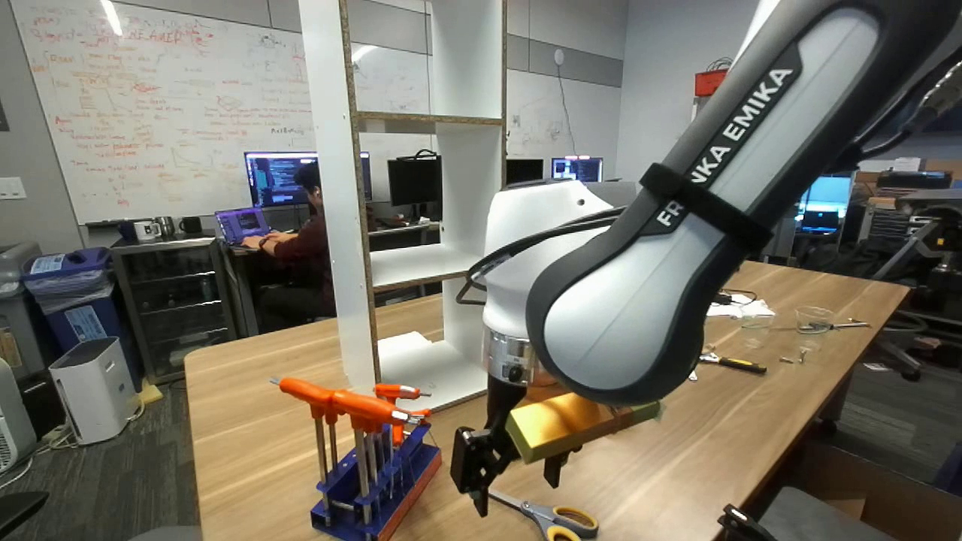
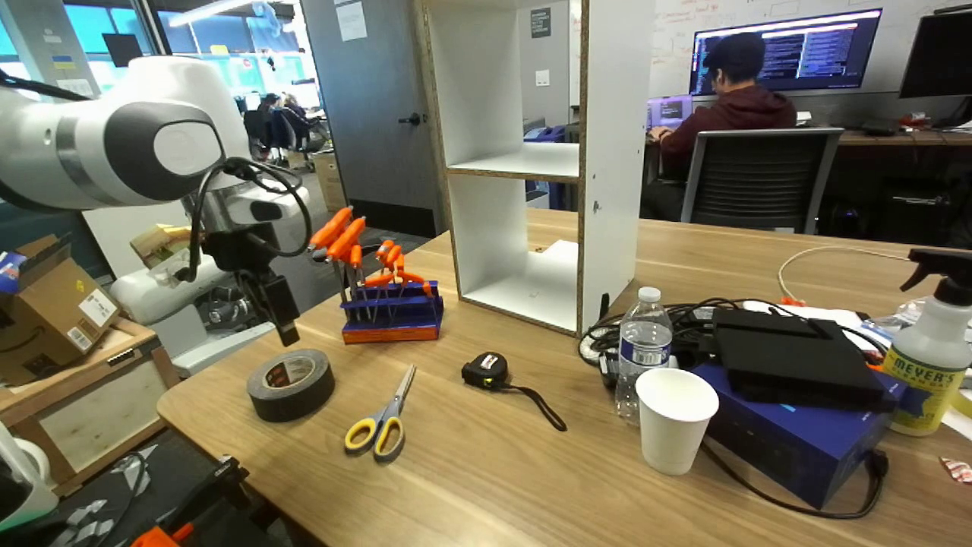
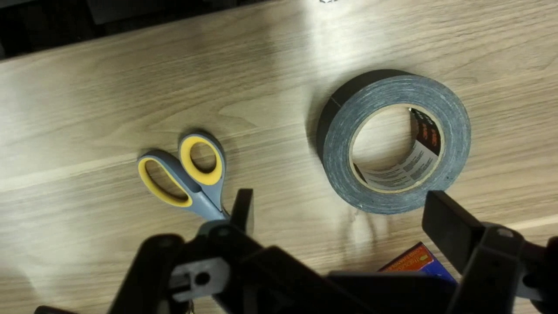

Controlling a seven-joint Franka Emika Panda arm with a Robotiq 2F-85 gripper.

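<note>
Open and empty, my gripper hangs above the table in the wrist view, its fingers wide apart. Beyond the right finger lies a roll of dark grey tape [image 3: 395, 201], flat on the wood, its printed inner core showing. Scissors [image 3: 205, 194] with yellow and grey handles lie to the left, their blades hidden behind the left finger. In the second exterior view the gripper hovers above and behind the tape roll [image 2: 289, 401], apart from it, with the scissors [image 2: 380, 430] to the right. A black tape measure [image 2: 487, 369] rests farther right.
A blue rack of orange-handled hex keys [image 2: 392, 320] stands near the gripper, before a tall white shelf [image 2: 608, 173]. A paper cup [image 2: 674, 419], water bottle [image 2: 645, 342] and blue box [image 2: 793, 447] occupy the table's right side. The black tape measure lies between scissors and cup.
</note>
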